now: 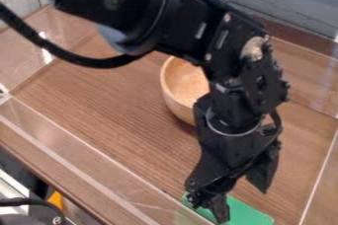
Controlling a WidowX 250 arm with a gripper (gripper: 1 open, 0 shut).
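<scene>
My black gripper points down at the lower right, its fingers open, low over a green flat piece on the wooden table, which it partly covers. A wooden bowl sits behind the arm, partly hidden by it.
The wooden table is clear to the left of the bowl. A clear rim or panel runs along the near left edge, with cables and a small yellow item beyond it at the lower left.
</scene>
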